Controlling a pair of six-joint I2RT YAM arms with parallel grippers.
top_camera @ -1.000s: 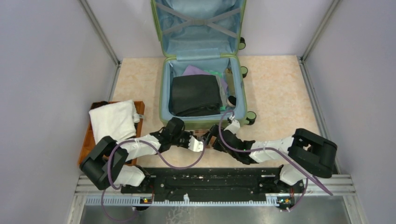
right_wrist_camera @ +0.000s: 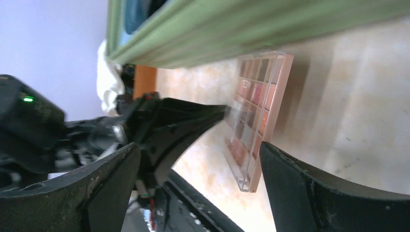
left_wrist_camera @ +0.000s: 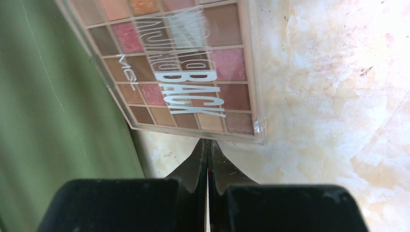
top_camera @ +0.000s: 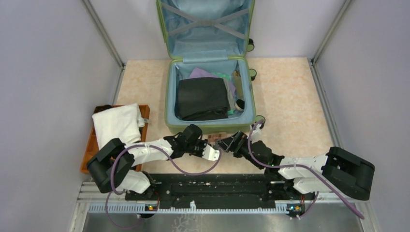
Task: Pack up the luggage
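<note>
An eyeshadow palette point(left_wrist_camera: 227, 63) with a clear lid is low in front of the green open suitcase point(top_camera: 209, 126). In the left wrist view its lower edge lies just at the tips of my shut left gripper; whether it is touching cannot be told. In the right wrist view the palette point(right_wrist_camera: 256, 111) stands tilted on edge, with my right gripper open around its near end. The suitcase holds a folded dark cloth point(top_camera: 202, 96), a purple item and several smaller things.
An orange tray point(top_camera: 90, 150) with a folded white towel point(top_camera: 116, 124) sits at the left. Bare table point(top_camera: 283, 106) lies right of the suitcase. A dark edge runs along the front below both arms.
My right arm has moved rightward since a second ago. My left arm moved slightly right. The suitcase and tray look unchanged.
</note>
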